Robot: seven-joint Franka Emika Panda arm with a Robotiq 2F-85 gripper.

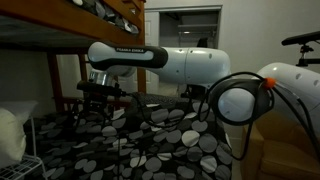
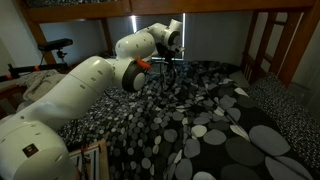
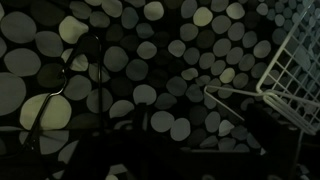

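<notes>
From above the patterned cloth, my gripper (image 1: 98,100) hangs at the end of the white arm, near the wooden frame. In the dark wrist view the gripper stands open, and only the cloth shows between its fingers. What looks like a dark hanger (image 3: 97,72) with a thin metal hook lies on the cloth at the left. White rods (image 3: 225,102), perhaps part of a hanger, lie at the right, ahead of the gripper. The gripper itself is small and dim in the second exterior view.
A white wire rack (image 3: 297,75) stands at the right of the wrist view. Wooden rails (image 2: 264,42) border the patterned cloth (image 2: 200,140), which has wide bare areas. A pale bulky object (image 1: 12,135) sits at the left, and a brown armchair (image 1: 285,150) stands behind the arm.
</notes>
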